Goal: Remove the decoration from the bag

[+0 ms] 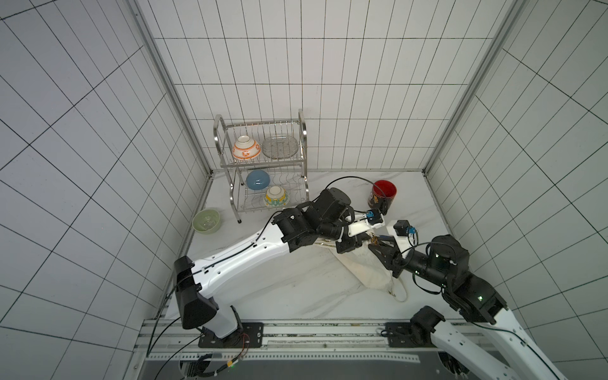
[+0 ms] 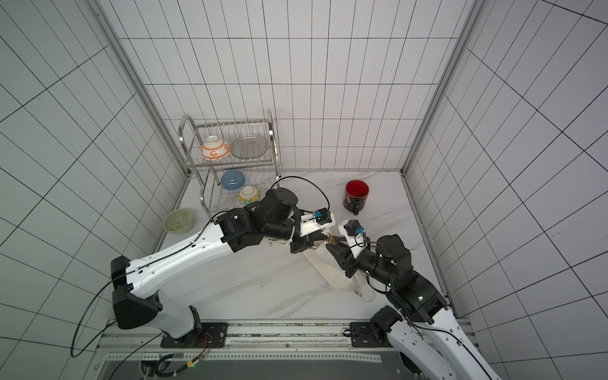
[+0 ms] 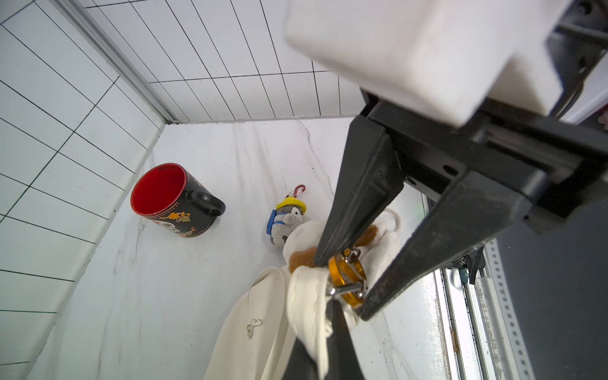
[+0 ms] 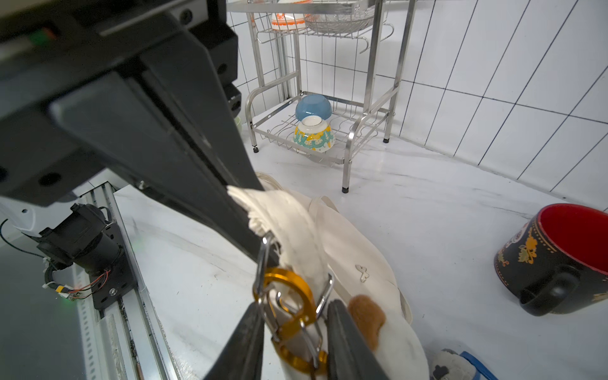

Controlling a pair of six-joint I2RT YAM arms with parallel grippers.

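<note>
The cream bag (image 3: pixel 247 323) lies on the counter, a strap (image 4: pixel 294 234) lifted into my left gripper, which is shut on it. A gold carabiner (image 3: pixel 345 278) with silver clips (image 4: pixel 323 291) hangs at that strap. My right gripper has its fingers on either side of the carabiner, part open; whether they touch it is unclear. A small grey plush with yellow hat (image 3: pixel 285 221) and a red clip sits on the counter beside the bag.
A red-and-black mug (image 2: pixel 356 193) stands at the back right. A steel rack (image 1: pixel 221 142) with bowls stands at the back left, a green bowl (image 1: pixel 206 220) beside it. The front left counter is clear.
</note>
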